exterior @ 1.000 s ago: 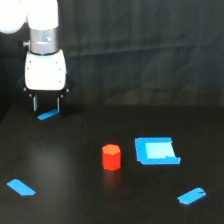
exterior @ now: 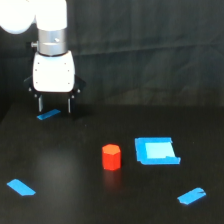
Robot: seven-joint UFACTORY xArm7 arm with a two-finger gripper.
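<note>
My white gripper [exterior: 55, 104] is at the back left, pointing down, its two dark fingers spread apart. No object shows between them. A small flat blue piece [exterior: 48, 115] lies on the black table just below and in front of the fingertips; the exact height above it is hard to judge. Near the middle of the table stands a red hexagonal block [exterior: 111, 157]. To its right is a blue square frame [exterior: 145, 158] with a whitish centre. Two more flat blue pieces lie in front, one at the left [exterior: 21, 187] and another at the right [exterior: 191, 196].
Bare black table [exterior: 75, 185] spreads between the scattered pieces, with wide free room at the centre front and back right. A dark curtain [exterior: 150, 50] hangs behind.
My gripper has shifted a little to the right, and its fingers look slightly farther apart. The blue pieces, the frame and the red block lie where they were.
</note>
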